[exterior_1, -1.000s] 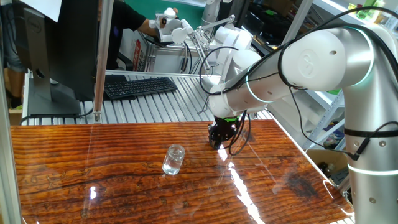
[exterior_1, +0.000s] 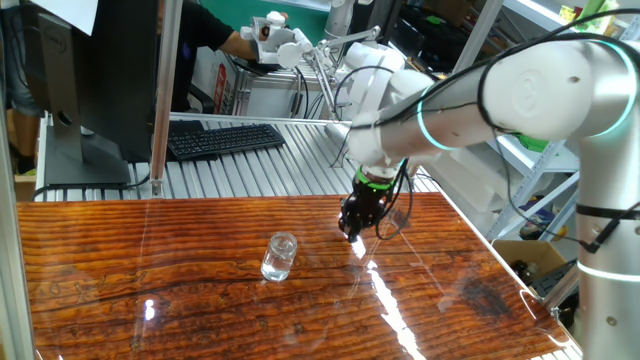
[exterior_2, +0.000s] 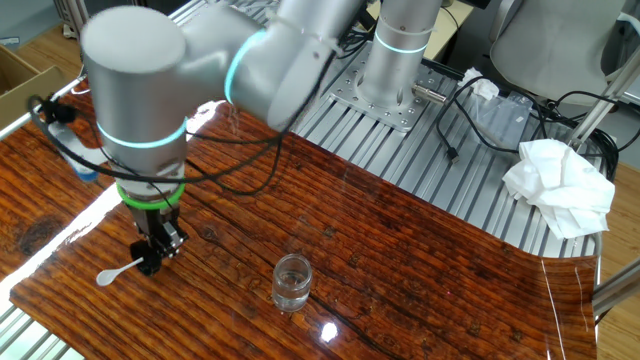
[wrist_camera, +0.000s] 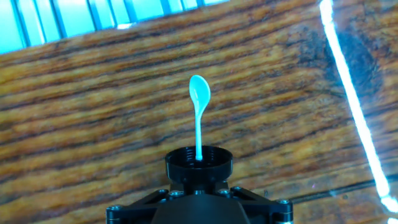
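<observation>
A small white spoon (exterior_2: 118, 272) sticks out sideways from my black gripper (exterior_2: 150, 256), which is shut on its handle. The wrist view shows the spoon (wrist_camera: 199, 93) with its bowl pointing away and its handle running down into the round black end of the gripper. In exterior view 1 the gripper (exterior_1: 358, 218) is over the table's far right part, and the spoon cannot be made out there. A clear glass (exterior_1: 279, 257) stands upright on the wooden table, apart from the gripper; in exterior view 2 the glass (exterior_2: 292, 283) looks partly filled with clear liquid.
The glossy wooden table (exterior_1: 130, 290) is otherwise bare, with bright reflections. Behind it, a keyboard (exterior_1: 225, 141) and a monitor (exterior_1: 100, 80) stand on the slatted metal surface. Crumpled white tissue (exterior_2: 560, 188) and cables lie beside the robot's base in exterior view 2.
The arm has shifted a little to the right and its wrist has risen slightly in exterior view 1. The glass has stayed in place.
</observation>
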